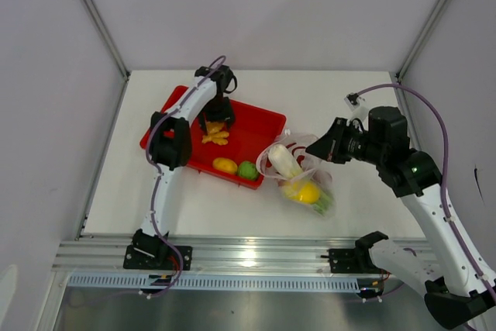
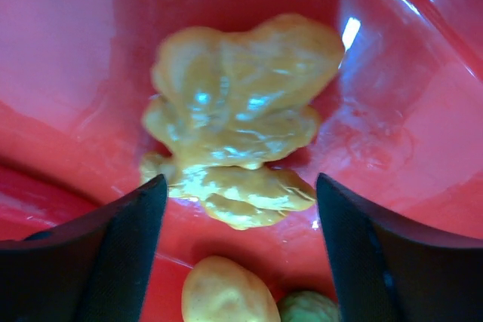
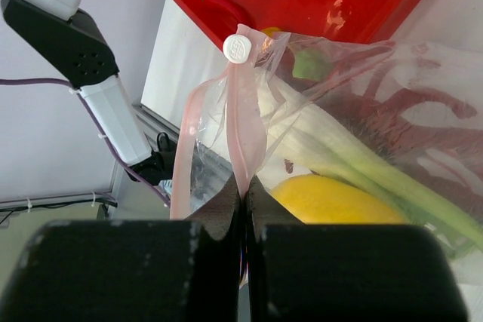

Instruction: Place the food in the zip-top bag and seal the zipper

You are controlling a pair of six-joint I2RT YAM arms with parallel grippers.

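In the red bin (image 1: 260,128), yellow ginger-like pieces (image 1: 217,136) lie under my left gripper. The left wrist view shows them (image 2: 238,103) between and beyond the open fingers of my left gripper, with a potato (image 2: 226,299) and a green round item nearer. My right gripper is shut on the pinkish rim of the clear zip bag (image 3: 430,133), beside its white slider (image 3: 237,49). The bag holds a pale leafy vegetable (image 3: 332,141) and a yellow item (image 3: 332,201).
The white table (image 1: 356,207) is clear at the front right and behind the bin. Rails and grey walls border it.
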